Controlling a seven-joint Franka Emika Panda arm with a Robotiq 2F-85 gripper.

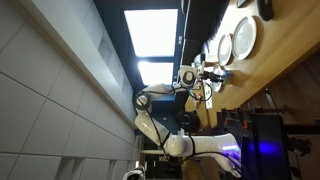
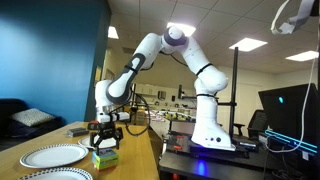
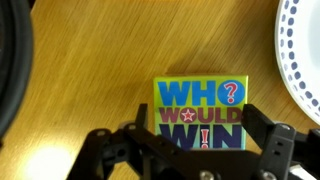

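A square box with "WHO WOULD WIN" in colorful letters on a yellow-green face lies on the wooden table. In the wrist view my gripper is open, its dark fingers standing wide on either side of the box; the right fingertip overlaps the box's edge in the picture. From the second exterior view, the gripper points down directly over the box, very close to its top. Whether the fingers touch its sides cannot be made out.
One white plate lies just right of the box in the wrist view. Other white plates, one at the back and one in front, sit on the table. Bare wood shows on the box's other side.
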